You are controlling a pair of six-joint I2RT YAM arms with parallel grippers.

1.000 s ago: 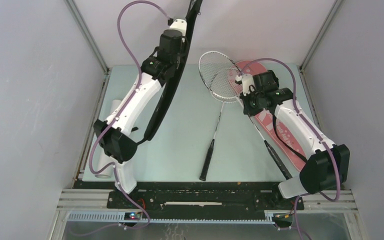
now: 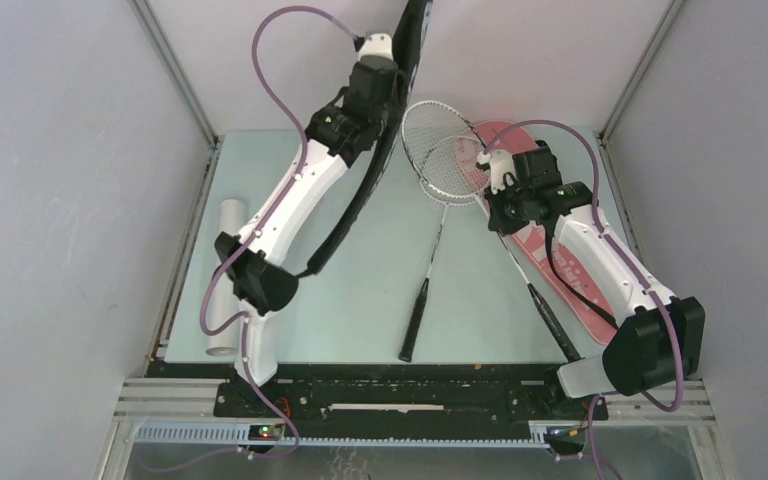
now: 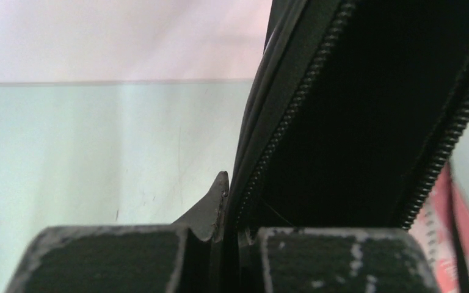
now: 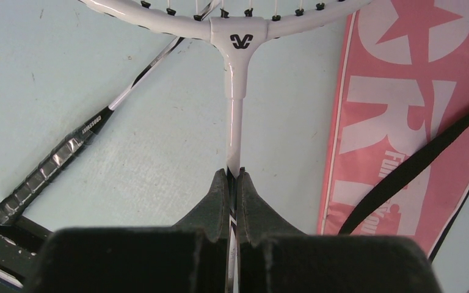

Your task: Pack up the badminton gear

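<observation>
The long black bag (image 2: 360,190) is held up at a tilt, with my left gripper shut on an edge beside its zipper. Its zipper (image 3: 308,85) is parted, showing a dark inside. One racket (image 4: 234,116) has its thin white shaft between the fingertips of my right gripper, which is shut on it. That racket's black handle (image 2: 554,323) points to the front right. A second racket (image 2: 415,318) lies on the table, handle toward the front. In the top view, the two heads overlap. How high the held racket is, I cannot tell.
A pink bag (image 2: 585,310) with a black strap (image 4: 412,168) lies flat along the right side, partly under my right arm. At the left edge rests a white tube (image 2: 225,335), partly covered by my left arm. Bare table (image 2: 350,300) shows in the middle.
The black bag and my left arm have shifted right. The white tube's front end has moved slightly right. My right arm and its racket have shifted slightly right.
</observation>
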